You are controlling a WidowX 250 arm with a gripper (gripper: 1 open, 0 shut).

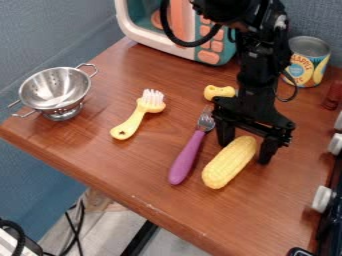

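My black gripper (246, 142) is low over the right-middle of the wooden table, its fingers at the upper end of a yellow corn cob (225, 168), which lies on the tabletop. Whether the fingers are shut on the cob is hard to tell. Just left of the cob lies a purple-handled fork (186, 157). A yellow brush (130, 122) with white bristles lies farther left.
A steel colander (54, 87) sits at the table's left. A small yellow piece (219, 92) lies behind the arm. A can (307, 65), a toy microwave (143, 18) and a dark appliance (330, 195) line the back and right. The front-left is clear.
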